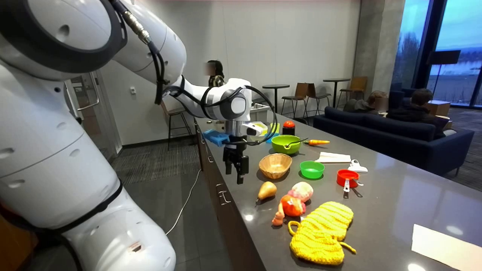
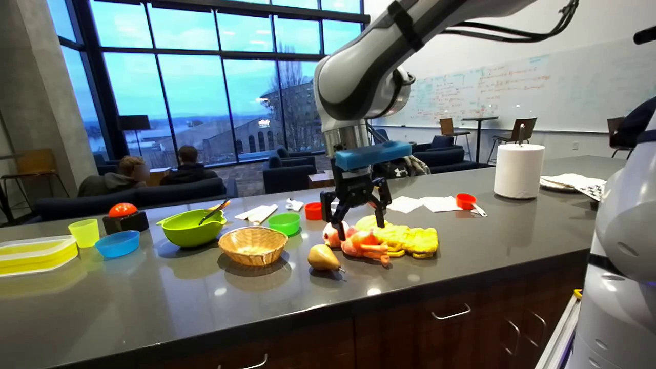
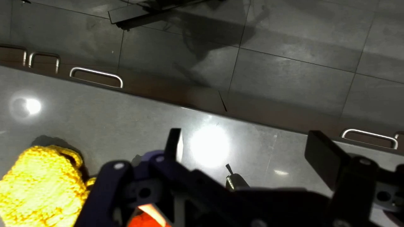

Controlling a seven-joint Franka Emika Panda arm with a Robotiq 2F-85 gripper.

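Observation:
Open and empty, my gripper [image 2: 363, 228] hangs above the counter near its front edge, its black fingers pointing down. In the wrist view the gripper spans bare grey counter, with the stem end of the pear [image 3: 237, 181] partly hidden behind the gripper body. The whole pear [image 2: 323, 258] lies on the counter, apart from the gripper. Beside it sit an orange-and-pink plush toy [image 1: 292, 205] and a yellow knitted piece [image 1: 323, 232]. A wicker basket [image 1: 275, 165] stands empty behind the pear.
A green bowl [image 1: 311, 169], a red measuring cup [image 1: 348, 177] and a larger lime bowl [image 1: 285, 144] holding a utensil stand farther back. A paper towel roll [image 2: 519, 171] is at the right in the second exterior view. Counter at front left is clear.

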